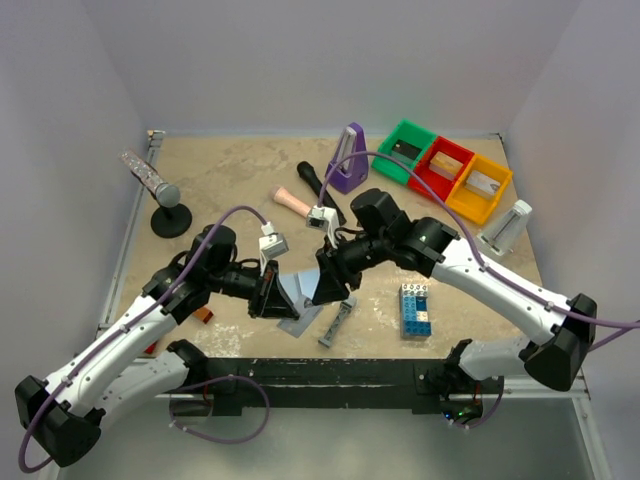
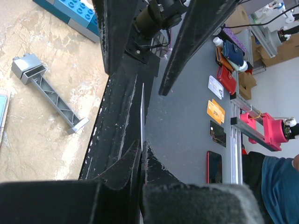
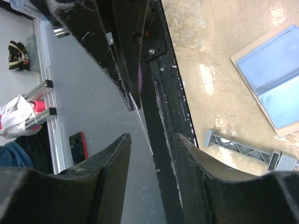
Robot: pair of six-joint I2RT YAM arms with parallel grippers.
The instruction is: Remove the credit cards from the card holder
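My left gripper is shut on a thin card (image 2: 142,114), seen edge-on in its wrist view and as a grey sheet (image 1: 297,322) in the top view. My right gripper stands part open, its fingertips either side of the card's far end; the card (image 3: 143,127) hangs edge-on from the left gripper's fingers. Whether it is the holder or one card, I cannot tell. A light-blue flat case (image 3: 267,70) lies on the table beneath.
A grey plastic beam (image 2: 53,100) and a blue brick block (image 1: 415,310) lie near the front edge. A black microphone (image 1: 310,178), purple metronome (image 1: 345,172) and coloured bins (image 1: 480,190) are at the back.
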